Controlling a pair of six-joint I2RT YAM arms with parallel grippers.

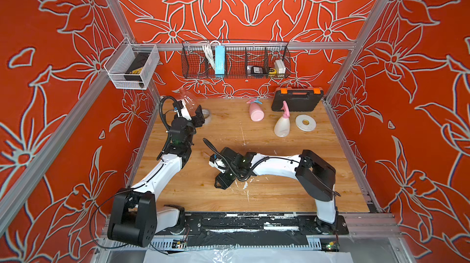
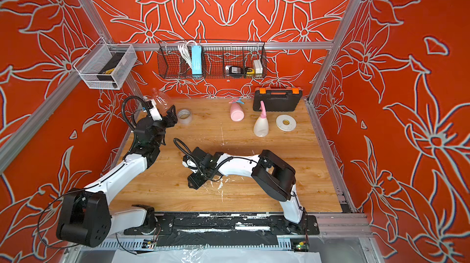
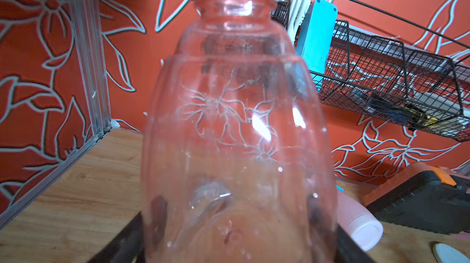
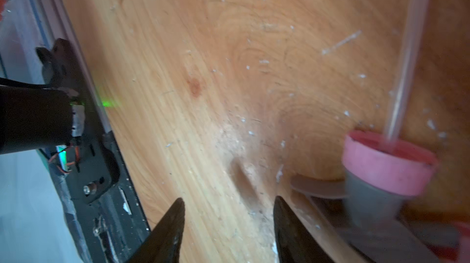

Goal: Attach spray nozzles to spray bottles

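Observation:
A clear pink bottle (image 3: 235,130) without a nozzle is raised at the back left, my left gripper (image 1: 191,114) shut on it. My right gripper is open, low over the table's middle front, beside a grey-and-pink spray nozzle (image 4: 386,165) with a clear tube, mostly hidden under the arm in the top views. A white bottle with a pink nozzle (image 1: 282,125) stands at the back right. A pink bottle (image 1: 256,112) with a pink-and-blue top lies behind it.
A black case (image 1: 296,101), a white roll (image 1: 305,128) and a tape roll (image 2: 184,120) are at the back. A wire basket (image 1: 235,72) and a white basket (image 1: 117,79) hang above. The right front of the table is clear.

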